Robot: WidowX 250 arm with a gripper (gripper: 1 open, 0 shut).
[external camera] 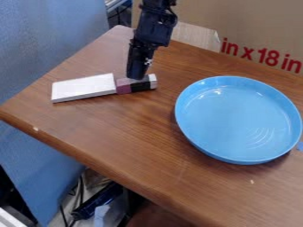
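The black gripper (138, 67) reaches down from the top of the camera view, its tip at the pink and dark end of a long white bar-like object (83, 87) lying flat on the table. Whether the fingers are closed on that end cannot be told from here. A light blue plate (236, 120) lies on the right of the table, apart from the bar.
The wooden table (142, 155) is bare in front and to the left. A cardboard box (249, 31) with red print stands behind. A blue padded surface (35, 53) lies beyond the table's left edge.
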